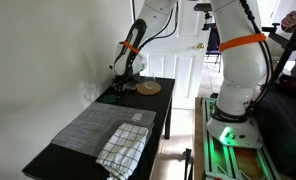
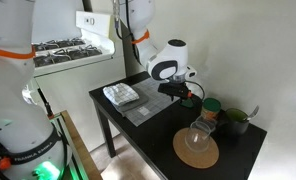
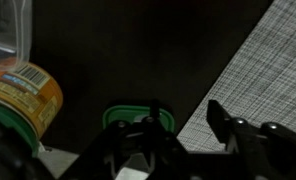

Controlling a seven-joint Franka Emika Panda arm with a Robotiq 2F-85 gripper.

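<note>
My gripper shows in the wrist view with its two dark fingers apart along the lower edge. Nothing shows held between them. Under the left finger lies a green item [image 3: 138, 110] on the dark table, partly hidden by that finger. In exterior view 2 the gripper [image 2: 174, 95] is over the far part of the table, near the back wall. Exterior view 1 has the gripper [image 1: 119, 80] above the table's far end, with a green item [image 1: 109, 98] below it.
A jar [image 3: 33, 95] with a green rim and a clear container [image 3: 6, 35] are on the left in the wrist view. Exterior view 2 shows a round mat [image 2: 195, 151], a dark pot [image 2: 231, 123], a grey mat [image 2: 148, 105] and a checked cloth [image 2: 121, 94].
</note>
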